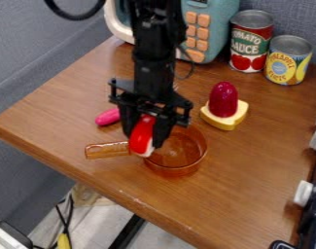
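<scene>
My gripper (145,126) hangs over the small copper-brown pan (180,160), shut on a red object (142,137) with a white part, held low over the pan's left side near where its handle (106,150) joins. A pink elongated object (107,118) lies behind the gripper to the left, partly hidden by it. A dark red egg-shaped object (223,98) stands on a yellow block (224,118) to the right.
A teal toy appliance (206,29) and two cans, red (250,42) and yellow (288,61), stand at the back. A dark stove with white knobs (303,195) borders the right. The table's left and front right are clear.
</scene>
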